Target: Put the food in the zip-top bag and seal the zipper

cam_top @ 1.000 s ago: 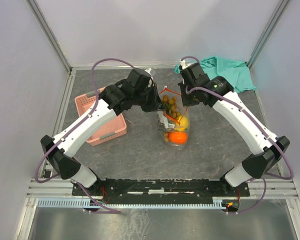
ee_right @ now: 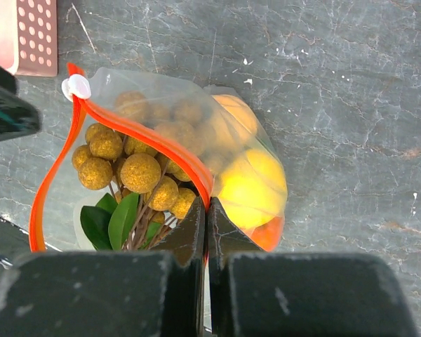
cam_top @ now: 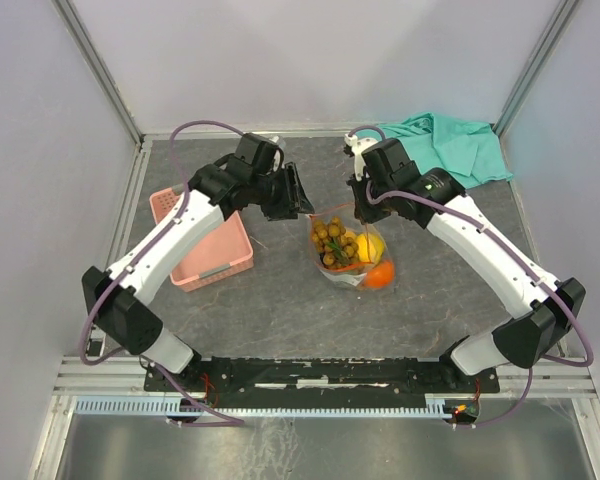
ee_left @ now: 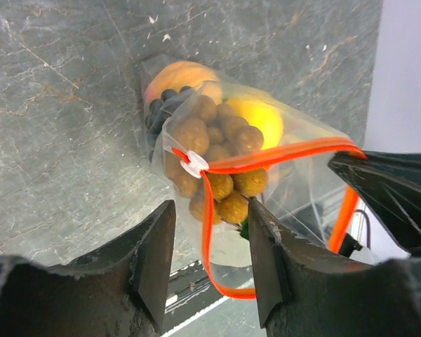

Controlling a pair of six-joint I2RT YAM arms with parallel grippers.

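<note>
The clear zip top bag [cam_top: 358, 268] stands mid-table, its orange-edged mouth gaping. Inside lie brown round fruits on stems with green leaves [ee_right: 119, 221], a yellow fruit [ee_right: 256, 186], an orange fruit [cam_top: 378, 274] and dark grapes [ee_left: 156, 116]. My right gripper is shut on the bag's orange rim at one side of the mouth. On the opposite side, my left gripper is open, close to the white zipper slider [ee_left: 194, 164] but apart from it, with nothing gripped. The slider sits at one end of the orange zipper [ee_right: 147, 137].
An empty-looking pink basket [cam_top: 215, 255] stands left, under the left arm. A teal cloth [cam_top: 450, 145] lies crumpled at the back right. The tabletop in front of the bag is clear.
My left gripper has opened and drawn back leftward from the bag's edge. The bag has swung, its mouth now spread wider toward the left. My right gripper keeps its hold on the rim.
</note>
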